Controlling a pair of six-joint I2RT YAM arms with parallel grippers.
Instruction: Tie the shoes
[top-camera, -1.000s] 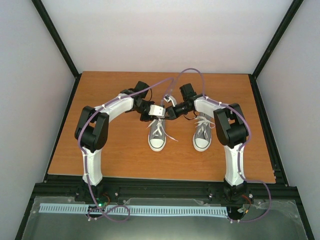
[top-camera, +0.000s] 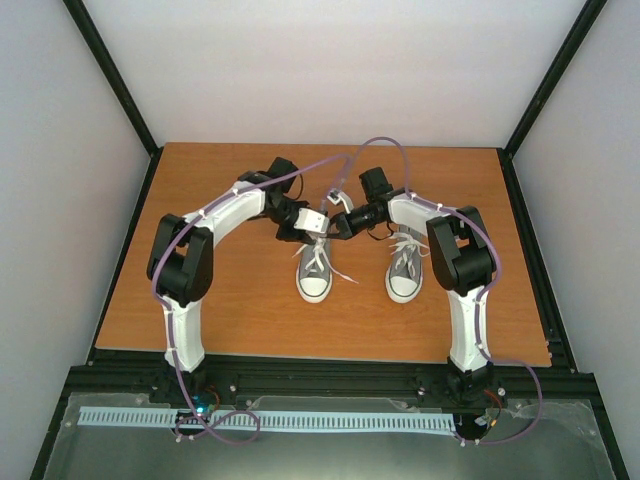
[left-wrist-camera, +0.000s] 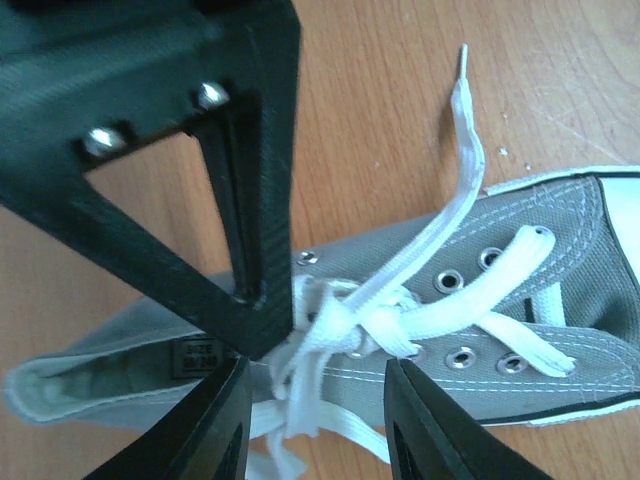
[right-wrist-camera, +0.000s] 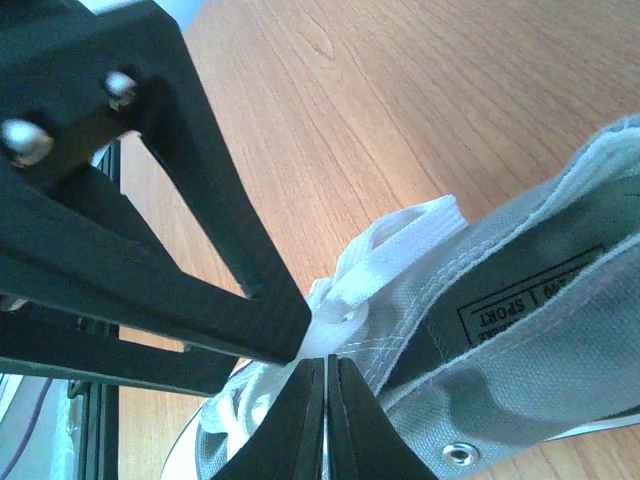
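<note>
Two grey shoes with white laces stand side by side: the left shoe (top-camera: 315, 275) and the right shoe (top-camera: 404, 272). Both grippers meet over the ankle end of the left shoe. In the left wrist view my left gripper is open, its fingers apart, with crossed lace (left-wrist-camera: 305, 365) showing in the gap. One lace end (left-wrist-camera: 467, 125) lies out past the shoe's side. My right gripper is shut at the laces, close to a white lace loop (right-wrist-camera: 385, 265). Whether any lace is pinched between its tips is hidden.
The grippers sit very close together, the right one's black finger (left-wrist-camera: 265, 320) reaching over the laces in the left wrist view. The right shoe's laces (top-camera: 408, 243) are partly under the right arm. The wooden table (top-camera: 250, 315) is clear in front.
My left arm has shifted slightly to the left and down in the top view. The right arm and both shoes look unmoved.
</note>
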